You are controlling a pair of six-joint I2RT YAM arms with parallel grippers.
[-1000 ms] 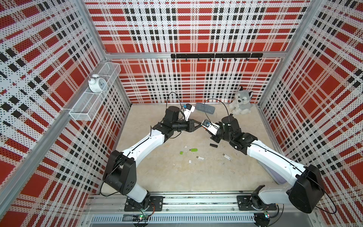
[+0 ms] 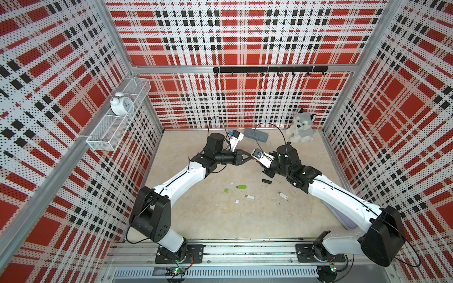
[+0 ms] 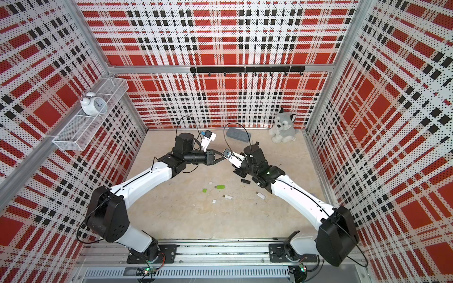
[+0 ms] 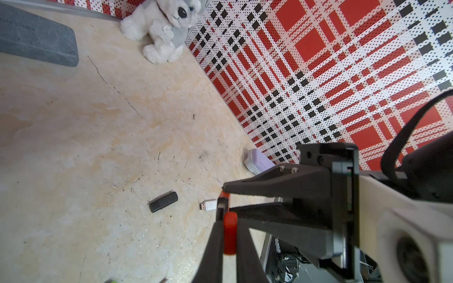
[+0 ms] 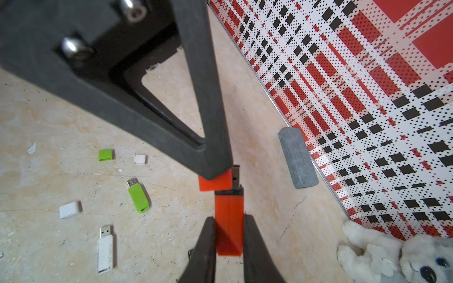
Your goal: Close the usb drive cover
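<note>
In the right wrist view, a red USB drive body [image 5: 229, 228] stands between the fingertips of my right gripper, which is shut on it. Its metal connector [image 5: 236, 175] points away from those fingers. A small red cover [image 5: 216, 182] sticks out from the tips of my left gripper, offset to one side of the connector and partly overlapping it in this view. In the left wrist view the cover [image 4: 230, 235] sits between the fingers of my left gripper, shut on it. Whether cover and connector touch, I cannot tell.
Below on the table lie a black USB stick [image 4: 163, 201], a green one [image 5: 138, 197], white ones [image 5: 105, 253] and loose caps [image 5: 105, 154]. A grey case [image 5: 298, 158] and a plush dog [image 2: 301, 126] stand at the back. Free table surrounds them.
The right arm shows no visible movement.
</note>
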